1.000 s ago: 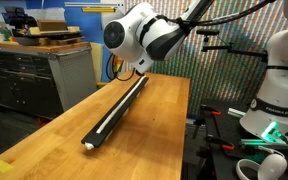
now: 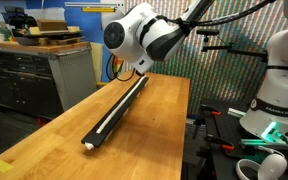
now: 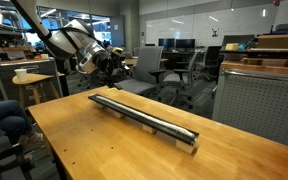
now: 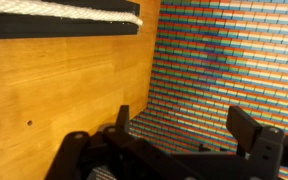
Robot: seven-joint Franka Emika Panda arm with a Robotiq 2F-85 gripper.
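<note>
A long black board (image 2: 112, 118) lies on the wooden table, with a white rope (image 4: 69, 10) stretched along its top. In the wrist view only one end of the board (image 4: 54, 28) shows, at the upper left, and the rope's end (image 4: 134, 18) reaches its edge. My gripper is open, its two fingers (image 4: 122, 118) wide apart and nothing between them. It hangs past that end of the board, partly over the table's edge and the floor. The whole board (image 3: 149, 118) shows in exterior view 2, apart from the gripper.
The wooden table (image 3: 94, 140) has wide bare areas on both sides of the board. Beyond its edge stands a striped wall panel (image 4: 219, 60). Office chairs (image 3: 147, 65) stand behind the table, and a grey cabinet (image 3: 254, 100) is at the right.
</note>
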